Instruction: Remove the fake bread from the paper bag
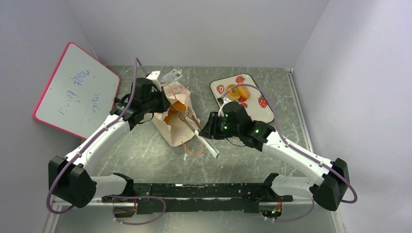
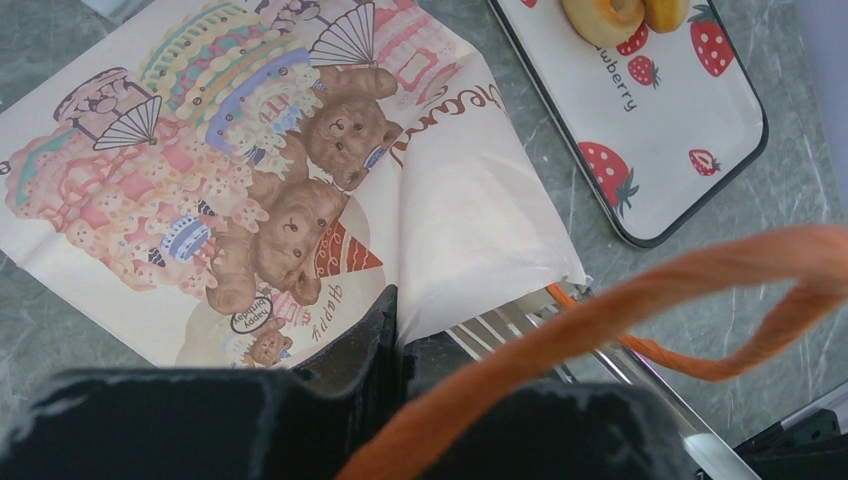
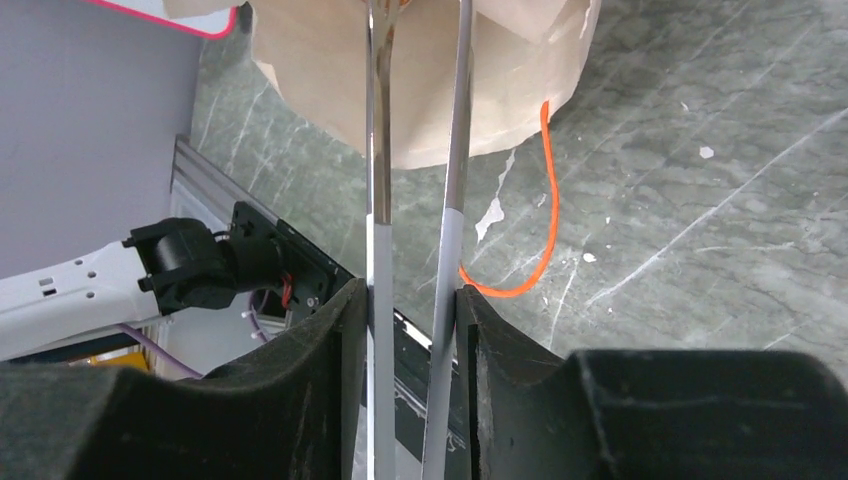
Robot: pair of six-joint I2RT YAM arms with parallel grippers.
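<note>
The paper bag (image 1: 172,131) lies mid-table, mouth open toward the front, orange fake bread (image 1: 173,109) partly showing inside. My left gripper (image 1: 164,101) is shut on the bag's upper edge, whose printed side (image 2: 250,200) fills the left wrist view. My right gripper (image 1: 209,127) carries metal tongs with white handles (image 3: 445,300), tips reaching into the bag's mouth; in the right wrist view the tong arms stand somewhat apart between its fingers, and the tips run out of view at the top.
A strawberry tray (image 1: 252,109) at the back right holds ring-shaped and curved fake breads (image 1: 232,94). A whiteboard (image 1: 73,92) leans at the left. The table front is clear, apart from an orange bag handle (image 1: 194,153).
</note>
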